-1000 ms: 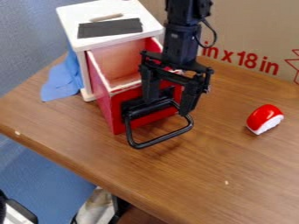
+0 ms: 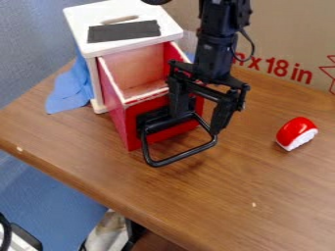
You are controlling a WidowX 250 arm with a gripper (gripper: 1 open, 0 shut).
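A red box or drawer with a pale inside stands open on the wooden table, in front of a white cabinet with a dark top panel. The black arm reaches down from the top to the box's front right, where a black frame-like handle sticks out. My gripper is at that front, beside the black piece; whether its fingers are open or shut on it is hidden.
A red and white mouse-like object lies on the right of the table. A blue cloth lies left of the box. A cardboard panel stands behind. The front and right of the table are mostly clear.
The arm and gripper have shifted slightly to the right. The box and the other objects look unmoved.
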